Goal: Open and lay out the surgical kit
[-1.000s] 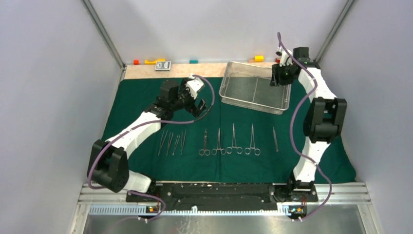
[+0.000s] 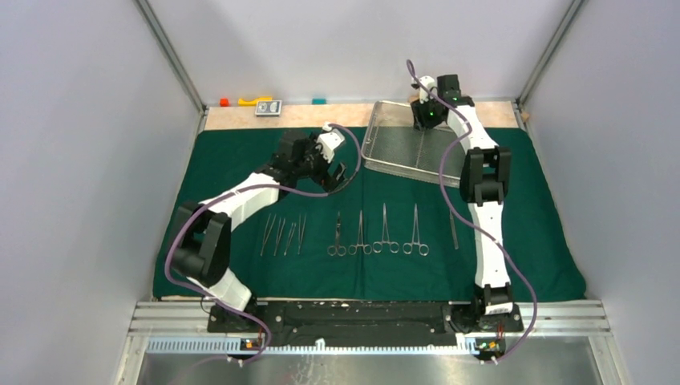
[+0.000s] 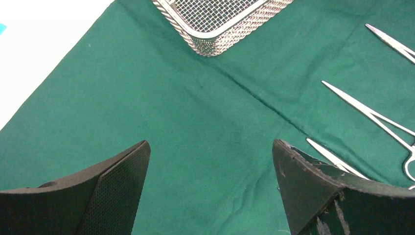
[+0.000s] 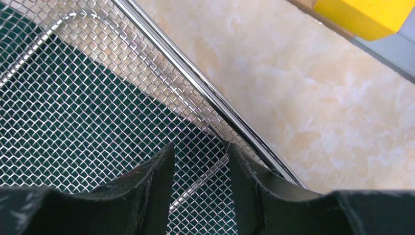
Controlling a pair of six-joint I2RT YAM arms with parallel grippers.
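A wire mesh tray (image 2: pixel 393 168) stands at the back right of the green cloth, with no instruments visible in it. Over its far wall is my right gripper (image 2: pixel 421 124), open; in the right wrist view its fingertips (image 4: pixel 168 152) hang near the mesh and rim with nothing between them. My left gripper (image 2: pixel 341 178) is left of the tray, open above bare cloth. Scissor-handled instruments (image 2: pixel 385 233) lie in a row across the front, with several tweezers (image 2: pixel 281 234) to their left. One slim instrument (image 2: pixel 454 229) lies on the right, partly near the right arm.
On the back ledge (image 2: pixel 361 114) are a small metal box (image 2: pixel 269 107), a yellow piece (image 2: pixel 253 101), a blue block (image 2: pixel 318 101) and a red block (image 2: pixel 224 102). The cloth's left rear and right front are otherwise clear.
My right gripper has moved left along the tray, from its right end to the middle of the far wall. The left gripper shifted slightly to the right. The instruments have not moved.
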